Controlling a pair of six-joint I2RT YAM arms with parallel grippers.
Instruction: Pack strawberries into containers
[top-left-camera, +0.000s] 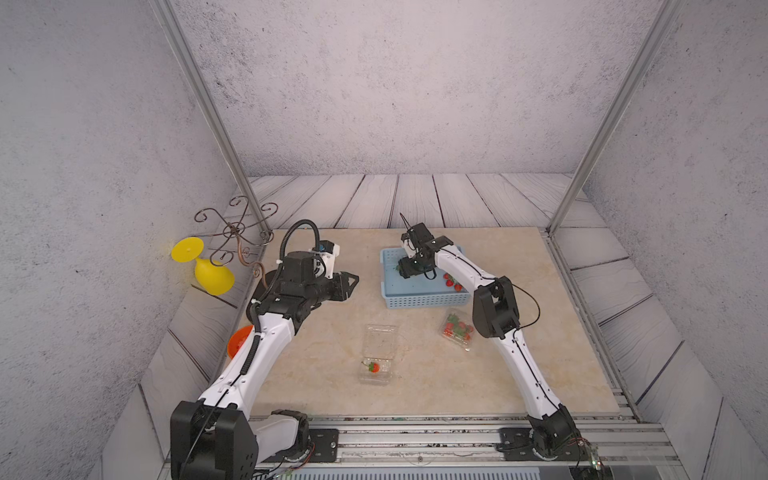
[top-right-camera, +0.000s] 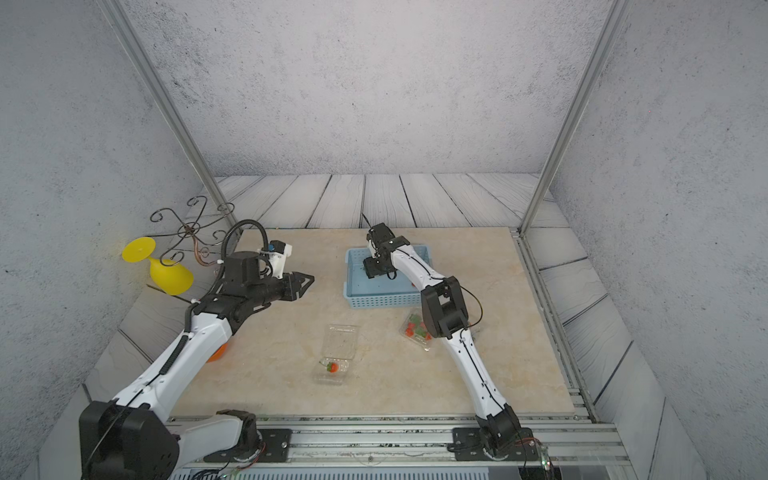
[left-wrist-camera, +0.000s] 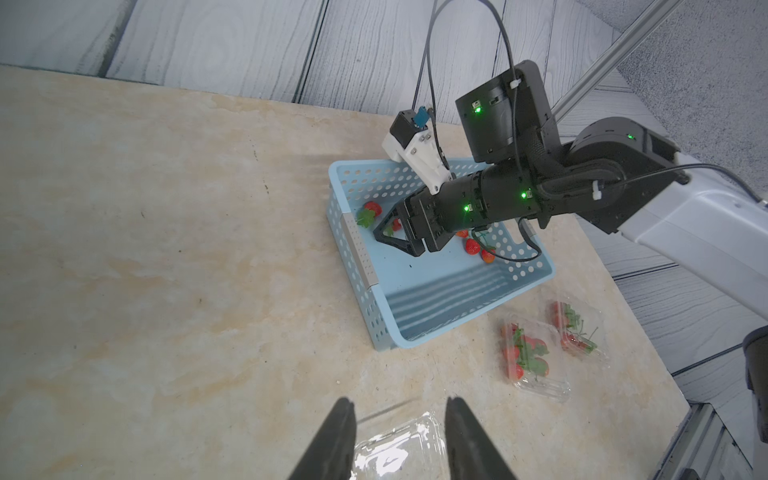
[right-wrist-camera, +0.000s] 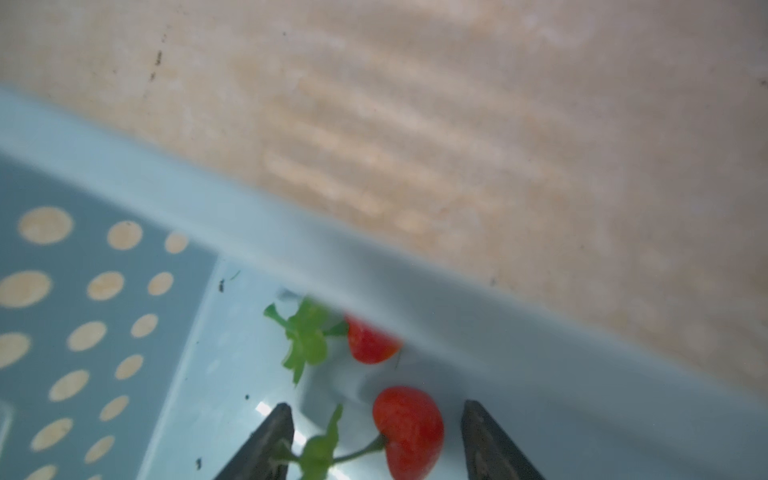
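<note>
A blue perforated basket (top-left-camera: 424, 301) holds strawberries with green tops. My right gripper is down inside it; in the right wrist view its open fingers straddle a strawberry (right-wrist-camera: 408, 428) and its stem, with another strawberry (right-wrist-camera: 369, 344) just behind. My left gripper hangs left of the basket, fingers apart with nothing seen between them. An open clear container (top-left-camera: 376, 372) on the near table holds one strawberry (top-right-camera: 332, 367). Two filled clear containers (left-wrist-camera: 532, 360) (left-wrist-camera: 577, 328) stand right of it, in front of the basket.
A metal scroll stand (top-left-camera: 236, 232), a yellow vessel (top-left-camera: 213, 276) and an orange object (top-left-camera: 237, 342) are at the left, partly behind the left arm. The front right table (top-left-camera: 424, 384) is clear.
</note>
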